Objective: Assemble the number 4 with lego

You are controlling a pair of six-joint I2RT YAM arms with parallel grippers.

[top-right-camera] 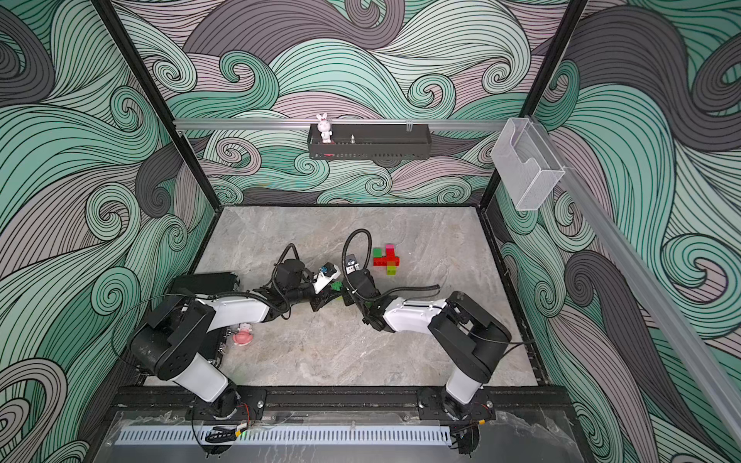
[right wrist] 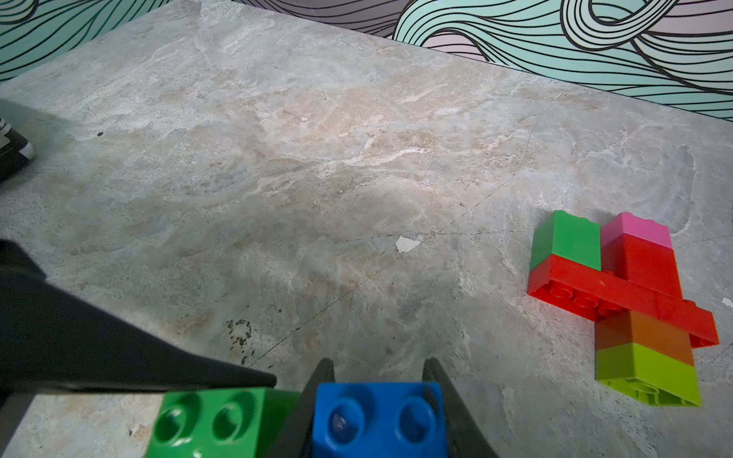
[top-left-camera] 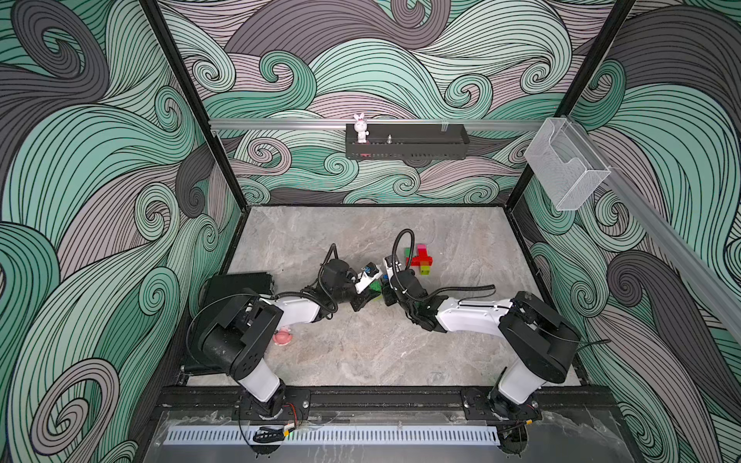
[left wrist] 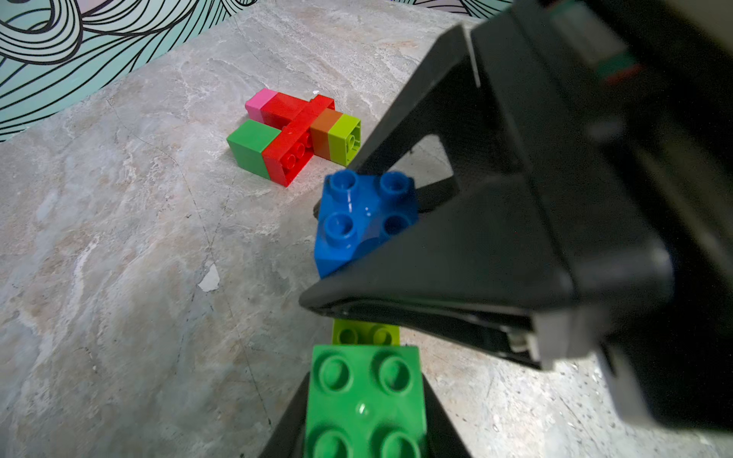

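Observation:
My left gripper is shut on a green brick, studs facing the camera in the left wrist view. A lime brick shows just beyond it; whether the two are joined cannot be told. My right gripper is shut on a blue brick, close beside the green brick in the right wrist view. The blue brick appears above the green one in the left wrist view, with a gap between them. On the table lies an assembled shape of red, green, pink, orange and lime bricks.
The assembled shape lies right of the two grippers. A black case stands at the left, with a pink object near the left arm. The table's back and front middle are clear.

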